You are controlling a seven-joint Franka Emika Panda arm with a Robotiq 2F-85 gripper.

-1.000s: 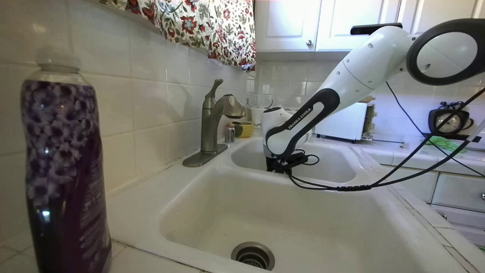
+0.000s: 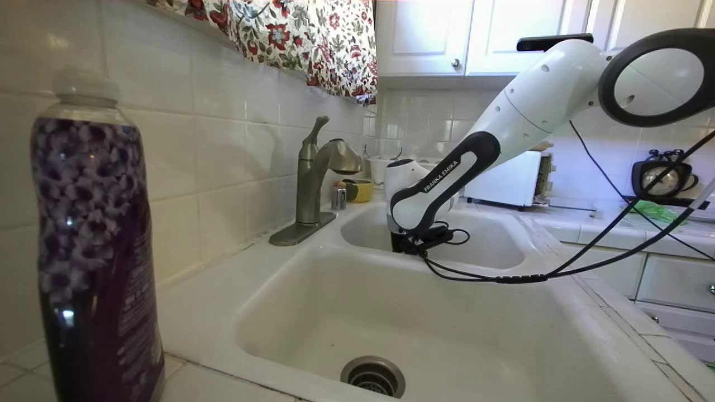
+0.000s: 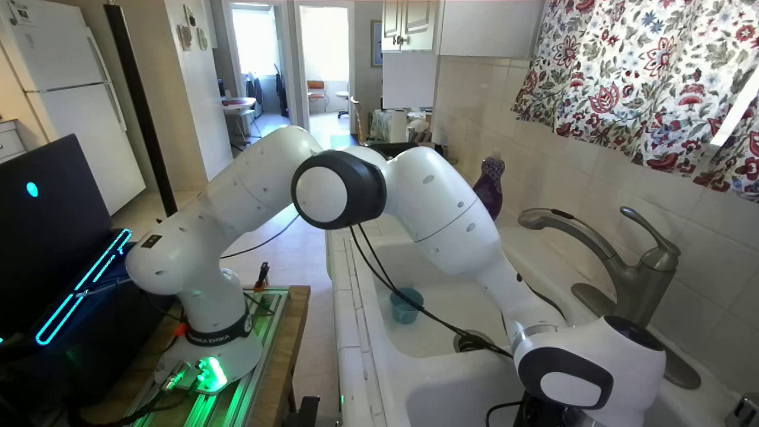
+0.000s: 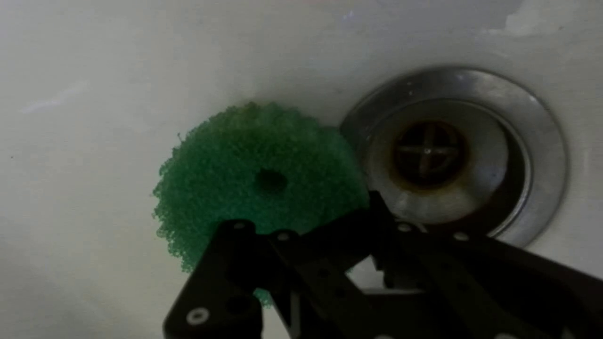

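Observation:
A round green scrubber sponge [image 4: 226, 164] with a dark hole near its middle fills the centre of the wrist view, beside the metal drain [image 4: 548, 141] of a sink basin. My dark gripper covers the sponge's lower right edge and appears shut. No part of the sponge can be made out between its fingers, though the view there is very dark. In exterior view 1 the gripper reaches down into the far basin [image 2: 365, 228], where the divider hides its tips and the sponge.
The near basin [image 2: 301, 315] is empty around its drain in exterior view 1; exterior view 2 shows a teal cup [image 3: 406, 306] there. A faucet [image 2: 309, 181] rises beside the arm. The purple bottle [image 2: 97, 234] stands at the near left. Cables [image 2: 523, 278] hang over the sink.
The arm's wrist has shifted very slightly downward and left in exterior view 1. Everything else there looks the same.

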